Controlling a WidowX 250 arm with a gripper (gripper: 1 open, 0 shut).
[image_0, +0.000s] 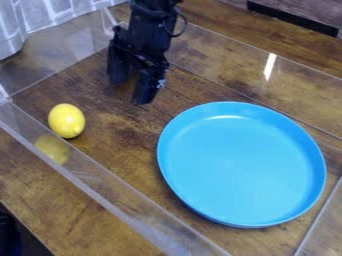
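My black gripper is low over the wooden surface at the upper middle, open, with its fingers hanging down. A yellow egg-shaped object lies at the left. A blue plate fills the lower right. The purple object at the upper left is mostly or wholly hidden behind the gripper; I cannot tell whether it lies between the fingers.
Clear plastic walls run along the left and lower-left edge of the work area. A white object stands at the top left. The wood between gripper, egg and plate is free.
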